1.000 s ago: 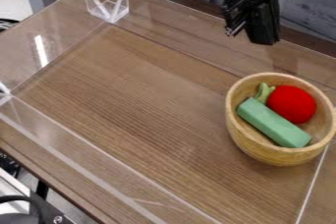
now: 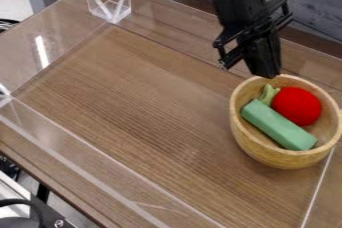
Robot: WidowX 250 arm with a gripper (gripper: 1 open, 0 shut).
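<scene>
My black gripper (image 2: 262, 62) hangs at the top right, tilted, its tip just above the back rim of a wooden bowl (image 2: 241, 136). It looks shut, with nothing visible between its fingers. In the bowl lie a green block (image 2: 278, 128), a red round object (image 2: 302, 108) like a tomato, and a small light-green item (image 2: 267, 94) partly hidden behind them.
The wooden table (image 2: 127, 122) is clear across its middle and left. A clear plastic holder (image 2: 111, 5) stands at the back left. Cables and dark parts show beyond the table's left edge.
My gripper has come down and toward the viewer, closer to the bowl's back rim. The bowl and its contents look unchanged.
</scene>
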